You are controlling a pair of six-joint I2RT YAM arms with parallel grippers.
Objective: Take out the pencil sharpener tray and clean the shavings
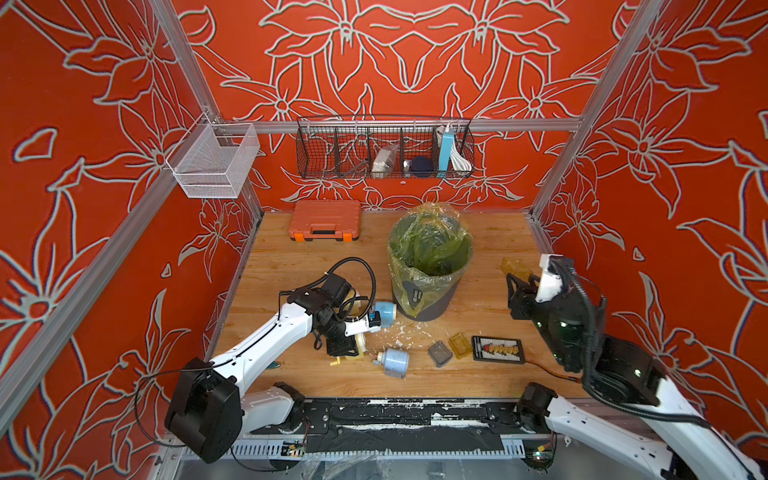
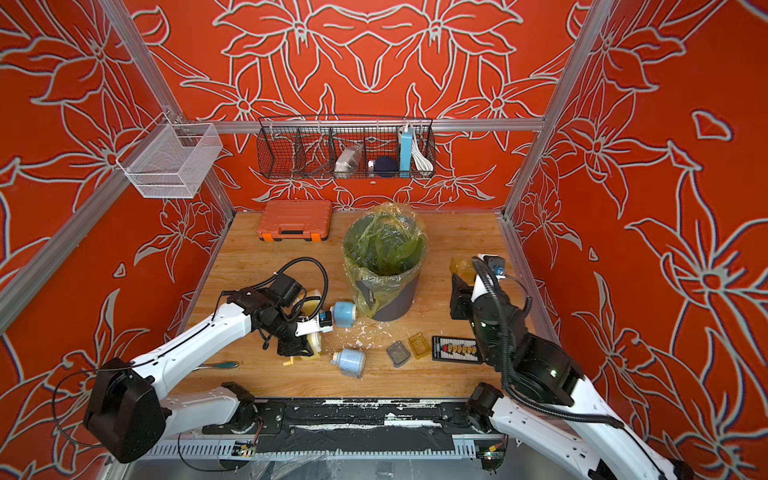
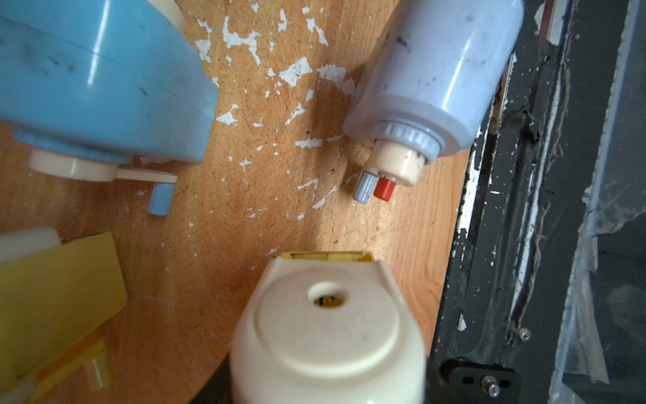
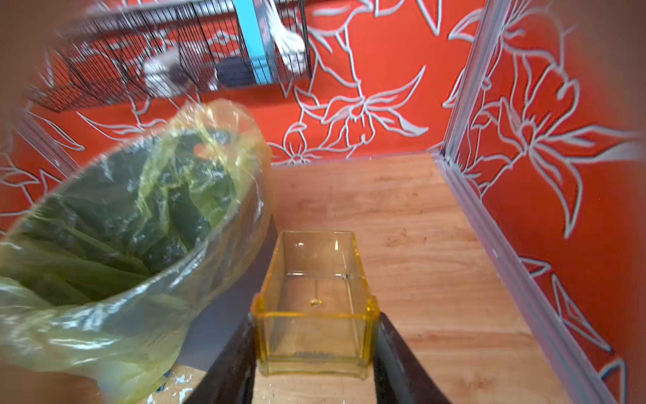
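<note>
My right gripper is shut on a clear yellow sharpener tray [image 4: 316, 247], which looks empty, held right of the bag-lined bin [image 1: 424, 297]. My left gripper [image 1: 344, 342] is low at the front left, shut on a cream sharpener [image 3: 326, 343]; its fingertips are mostly hidden. A light blue sharpener [image 3: 101, 80] and a lilac sharpener [image 3: 437, 67] lie near it, with a yellow sharpener [image 3: 54, 309] beside. A grey tray [image 1: 440, 353] and another yellow tray [image 1: 460, 345] lie on the table, near white flecks.
An orange case [image 1: 325, 220] is at the back left. A small dark framed board [image 1: 497, 349] with a cable lies at the front right. A wire basket [image 1: 344, 152] hangs on the back wall. The table right of the bin is mostly clear.
</note>
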